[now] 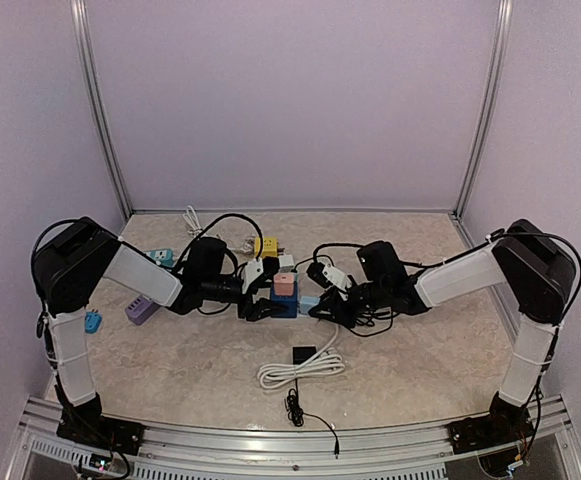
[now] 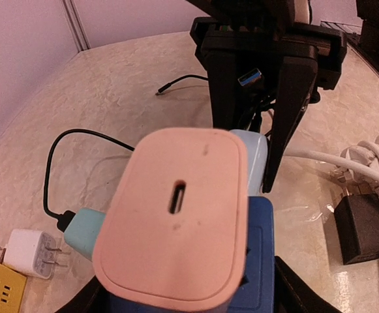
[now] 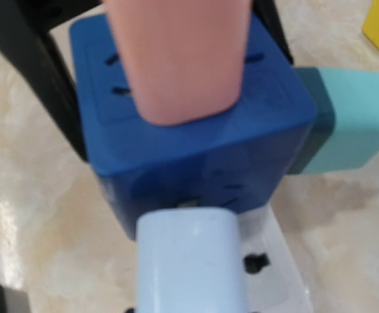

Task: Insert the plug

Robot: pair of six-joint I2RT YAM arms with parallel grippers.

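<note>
The blue socket block [image 1: 283,300] is upright between the arms, with my left gripper [image 1: 267,290] shut on it. A pink plug [image 2: 173,215] stands on its top face, and a teal plug [image 3: 355,120] sits in one side. My right gripper [image 1: 322,298] is shut on a pale blue plug [image 3: 189,261] with a black cord. That plug is right at the block's near side face in the right wrist view, just under a visible slot. Its prongs are hidden, so I cannot tell whether they are in the block.
A yellow socket block [image 1: 267,247] and a white charger [image 2: 29,252] lie behind. In front are a coiled white cord [image 1: 300,370] and a black adapter [image 1: 304,355]. A purple block [image 1: 141,308] lies at left. Open tabletop shows at the front left and right.
</note>
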